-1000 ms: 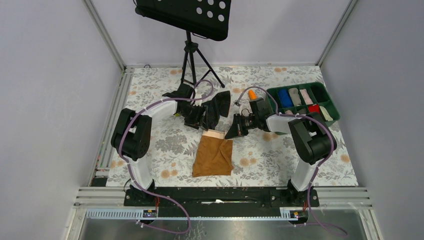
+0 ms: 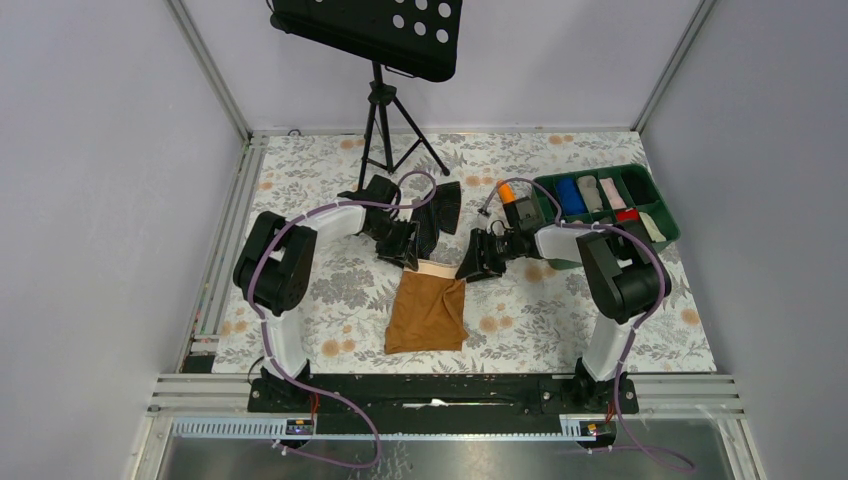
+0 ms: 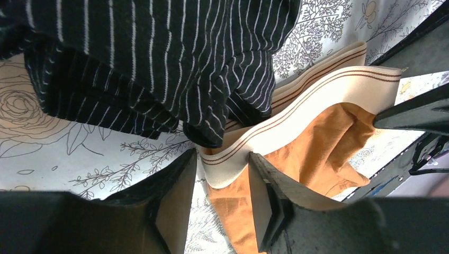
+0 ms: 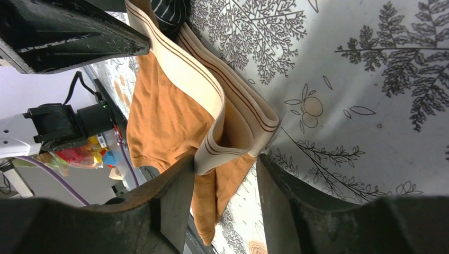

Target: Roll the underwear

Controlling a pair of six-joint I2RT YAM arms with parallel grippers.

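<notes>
The orange underwear (image 2: 425,312) lies flat on the patterned table, its cream waistband (image 2: 433,268) at the back edge. My left gripper (image 2: 408,262) is at the band's left end, fingers part open; in the left wrist view the band (image 3: 294,119) runs between and just beyond the fingertips. My right gripper (image 2: 464,270) is at the right end; in the right wrist view its part-open fingertips lie either side of the band's bent corner (image 4: 222,153). Whether either has a hold on the cloth cannot be told.
Dark striped cloth (image 3: 153,63) lies just behind the underwear. A green divided box (image 2: 668,228) with folded items and an orange object (image 2: 505,191) are at the back right. A black stand (image 2: 383,110) stands at the back. The front left table is clear.
Both grippers have shifted slightly toward the waistband's two ends, the left forward and right, the right down onto the corner. The underwear looks nearly unchanged.
</notes>
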